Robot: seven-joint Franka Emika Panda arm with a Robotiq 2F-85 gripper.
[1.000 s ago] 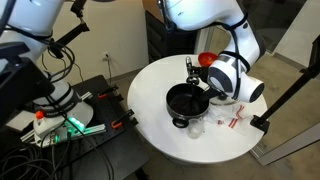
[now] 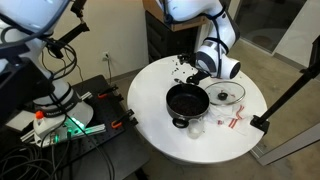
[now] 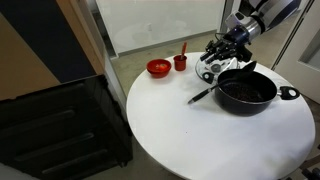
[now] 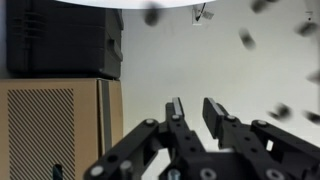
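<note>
A black pan (image 2: 186, 104) sits on the white round table, its dark handles reaching past the rim. My gripper points out over the table's far side. Its fingers stand a short way apart in the wrist view, and whether something is held lower between them cannot be made out. Seen in exterior view 2, the gripper (image 3: 222, 46) is beyond the pan (image 3: 247, 98), by the glass lid (image 3: 209, 70). Small dark specks (image 2: 180, 71) are scattered near the gripper in exterior view 1; blurred dark pieces (image 4: 282, 110) appear in the wrist view.
A red bowl (image 3: 158, 68) and a red cup (image 3: 180, 62) stand at the table's far edge. A clear cup (image 2: 196, 128) is in front of the pan. Beyond the table lie a cardboard box (image 4: 60, 130) and a black case (image 4: 75, 42). The table's left part is free.
My gripper has moved back and away from the pan. Dark specks now show near it that were absent earlier. The pan has stayed put.
</note>
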